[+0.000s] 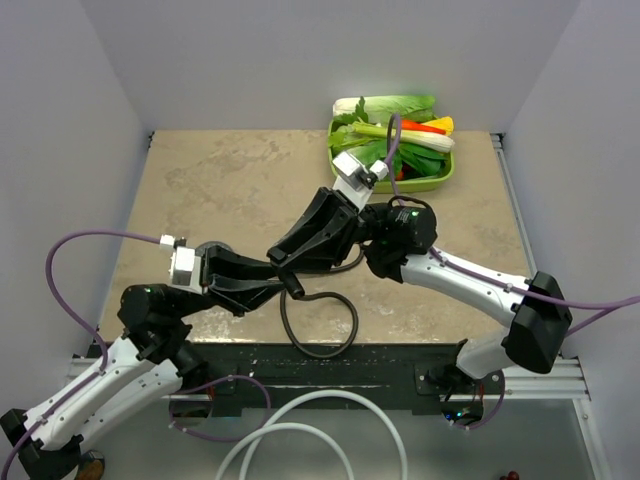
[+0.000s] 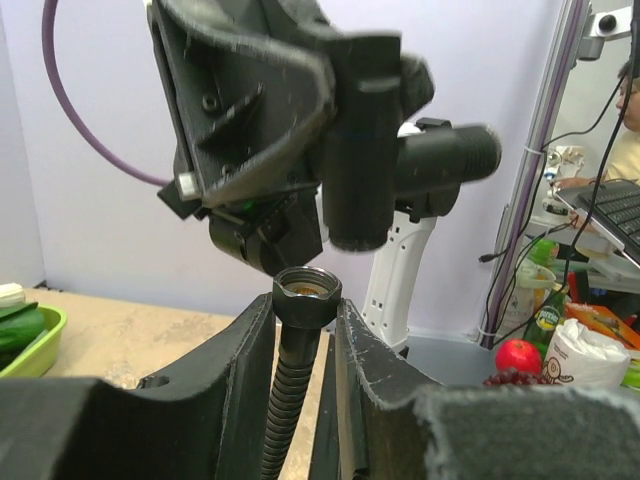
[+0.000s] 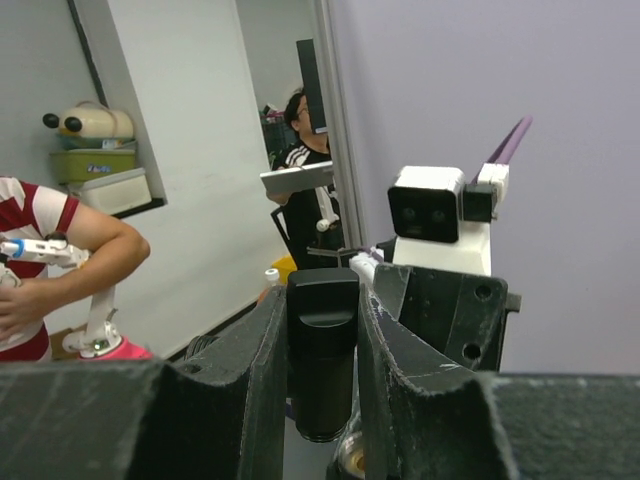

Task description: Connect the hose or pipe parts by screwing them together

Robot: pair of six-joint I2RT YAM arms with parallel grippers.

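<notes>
The dark corrugated hose (image 1: 350,320) loops on the beige table. Its metal nut end (image 2: 305,297) stands upright in my left gripper, which is shut on it. My right gripper is shut on a black cylindrical connector (image 3: 321,385). In the left wrist view that connector (image 2: 358,190) hangs just above the nut, slightly to its right, apparently apart from it. In the top view both grippers meet over the table's middle, and the connector (image 1: 292,283) covers the hose end.
A green basket of vegetables (image 1: 430,180) stands at the back right. Pale walls (image 1: 90,80) enclose the table. White tubing (image 1: 390,430) loops below the front edge. The table's back left is clear.
</notes>
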